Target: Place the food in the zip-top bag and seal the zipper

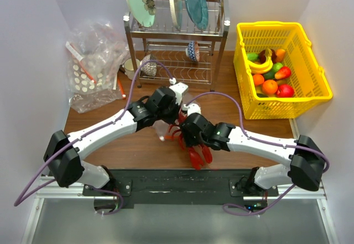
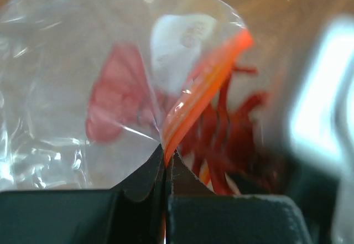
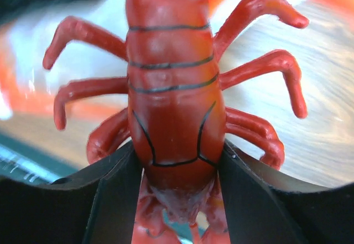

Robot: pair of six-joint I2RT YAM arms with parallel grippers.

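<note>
The clear zip-top bag (image 2: pixel 50 89) has an orange edge strip (image 2: pixel 204 94), pinched at its lower end by my left gripper, which is shut on it. A red toy lobster (image 1: pixel 196 158) lies at table centre, claws toward the front edge. Through the plastic in the left wrist view shows its tail end (image 2: pixel 113 97); the legs are beyond the orange strip. My right gripper has its fingers against both sides of the lobster's head part, shut on it. Both arms hide much of the bag and lobster from above.
A yellow basket (image 1: pixel 276 110) of toy food stands at right. Behind is a dish rack (image 1: pixel 177 34) with plates and bowls. More plastic bags (image 1: pixel 94 67) lie at back left. The arms meet closely at centre; free table lies on either side.
</note>
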